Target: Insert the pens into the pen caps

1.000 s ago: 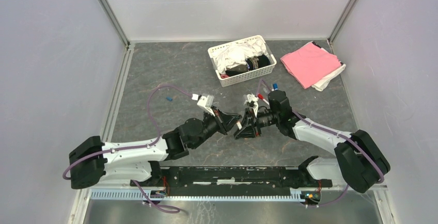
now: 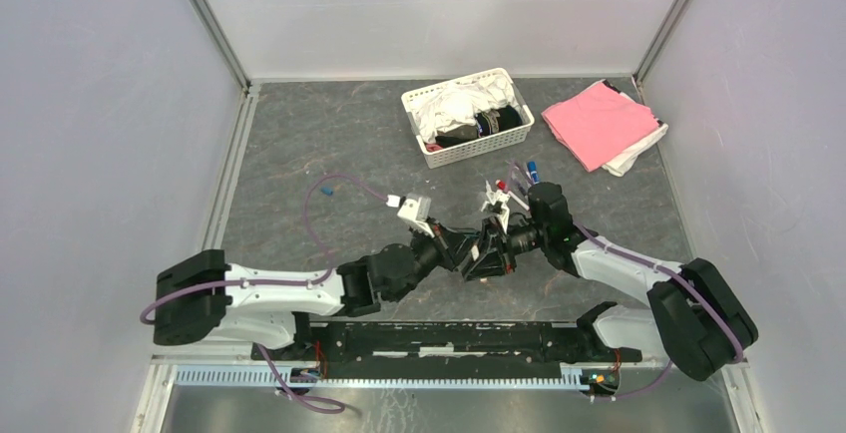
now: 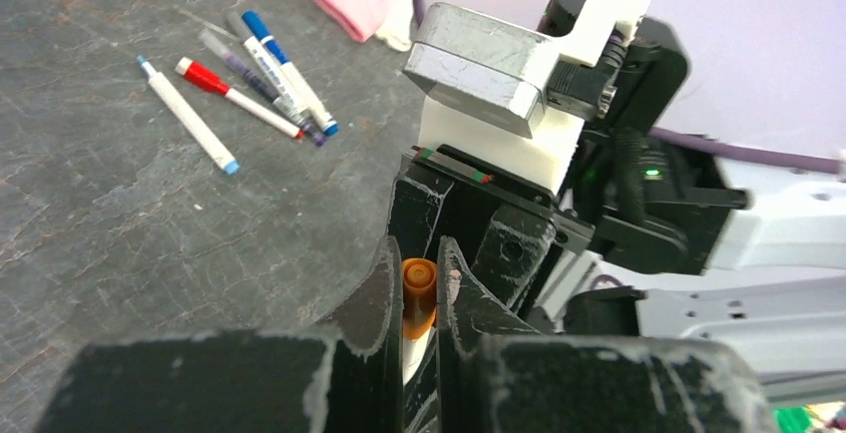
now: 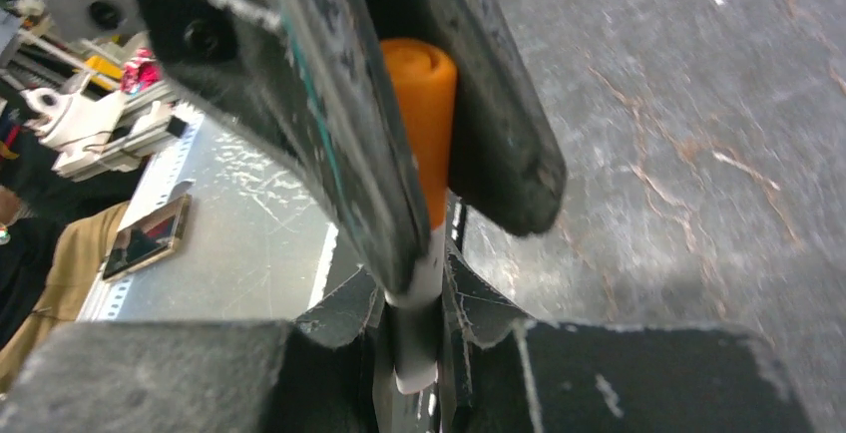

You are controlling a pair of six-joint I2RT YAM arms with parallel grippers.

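Note:
Both grippers meet at the centre front of the workspace. My left gripper is shut on an orange pen cap [image 3: 419,278], with white below it. My right gripper is shut on the white-grey pen body [image 4: 414,348], whose upper end meets the orange piece [image 4: 429,94] between the other gripper's fingers; how deep it sits inside is hidden. Several loose pens and markers lie on the mat, among them a red-capped marker [image 3: 239,94], a white pen with a light-blue end [image 3: 185,119] and a blue-capped one [image 3: 304,89].
A white basket [image 2: 434,156] of cloths stands at the back centre, pink and white cloths [image 2: 599,124] at the back right. A small blue cap [image 2: 327,191] lies left of centre. The left part of the mat is mostly clear.
Both arms have moved together slightly toward the front and right in the top view, staying close against each other.

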